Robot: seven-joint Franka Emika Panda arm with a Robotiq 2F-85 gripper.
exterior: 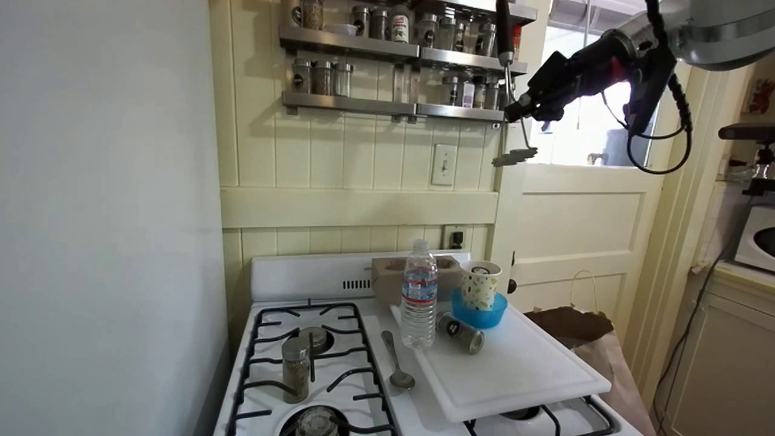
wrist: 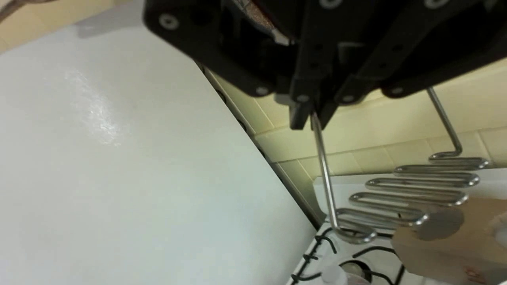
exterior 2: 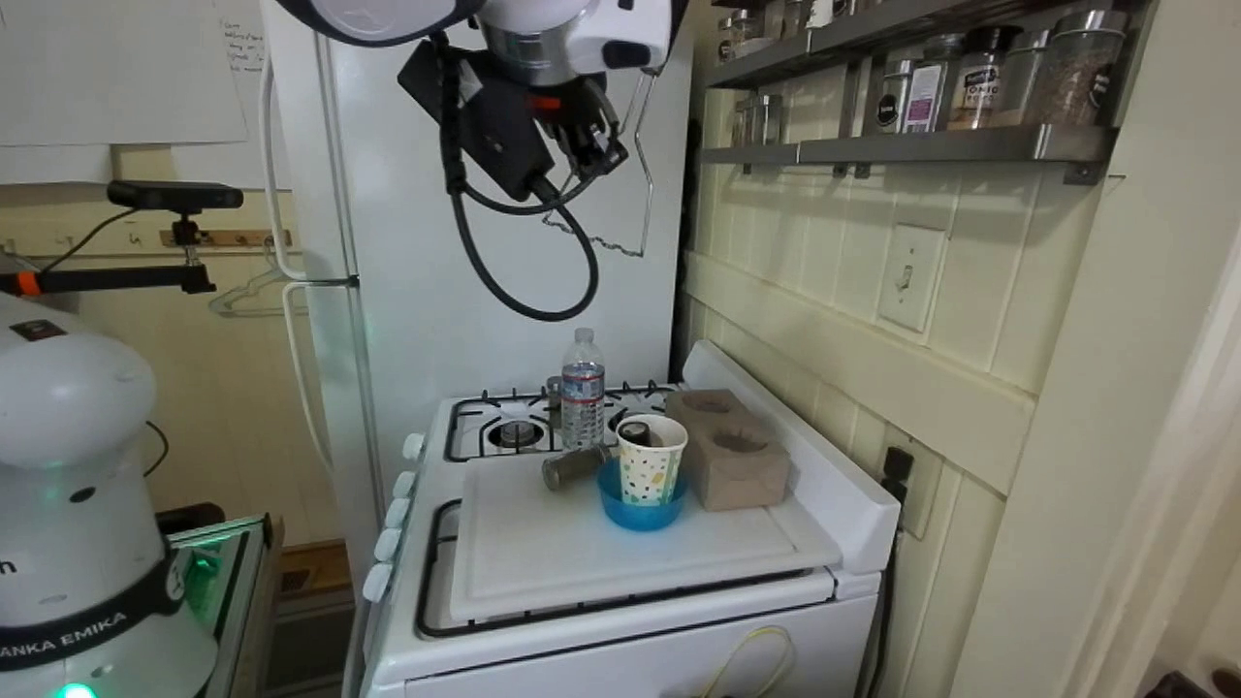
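Observation:
My gripper is shut on one wire leg of a potato masher (wrist: 325, 171). The masher's zigzag metal foot hangs below the fingers in the wrist view. In exterior view 1 the masher (exterior: 515, 155) is upright, its dark handle reaching up past the shelf ends, and my gripper (exterior: 511, 113) meets it at the wire part. Exterior view 2 shows its wire (exterior 2: 646, 174) against the white fridge, high above the stove; the fingertips are hard to make out there.
Below stands the stove with a white cutting board (exterior: 508, 370), a water bottle (exterior: 419, 298), a patterned cup (exterior: 480, 284) in a blue bowl (exterior: 488, 313), a fallen spice jar (exterior: 461, 332), a spoon (exterior: 396, 363) and a cardboard holder (exterior 2: 745, 471). Spice shelves (exterior: 349, 104) line the wall close by.

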